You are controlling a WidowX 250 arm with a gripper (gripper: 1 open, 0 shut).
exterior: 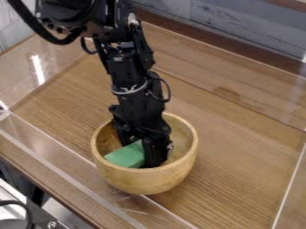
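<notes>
A tan wooden bowl (163,179) stands near the front of the wooden table. My black arm comes down from the top left, and the gripper (148,148) is lowered inside the bowl. A green block (123,156) lies in the bowl's left part, at the gripper's fingertips and partly hidden by it. The gripper seems shut on the green block, though the fingertips are mostly hidden.
The table (233,134) is bare to the right and behind the bowl. A white-grey wall (239,27) runs along the back. A black cable lies at the lower left corner, off the front edge.
</notes>
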